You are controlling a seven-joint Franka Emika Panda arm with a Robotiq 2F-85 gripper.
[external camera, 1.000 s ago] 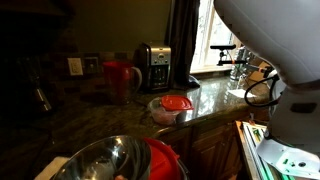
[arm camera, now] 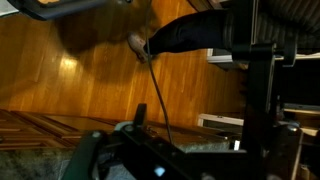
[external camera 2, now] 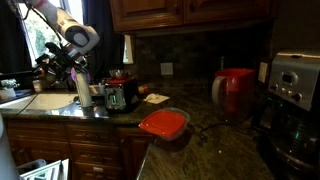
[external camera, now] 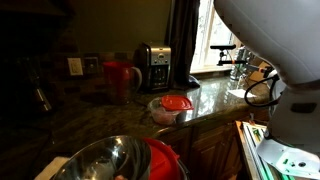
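A clear bowl with a red lid [external camera 2: 163, 123] rests on the dark counter, the lid lying tilted over it; the same red lid [external camera: 175, 103] shows in exterior view 1. Well away from it, my gripper [external camera 2: 52, 70] hangs in front of the window at the far left of exterior view 2, small and dark. Dark gripper parts fill the lower part of the wrist view, over a wooden floor [arm camera: 85, 85]. How the fingers stand is too dark to make out, and no held object can be seen.
A red pitcher [external camera 2: 233, 88] and a toaster [external camera: 155, 68] stand on the counter. A metal bowl [external camera: 100, 158] is close in front. A coffee maker [external camera 2: 292, 80] stands at right. Someone's leg and shoe [arm camera: 137, 45] show on the floor.
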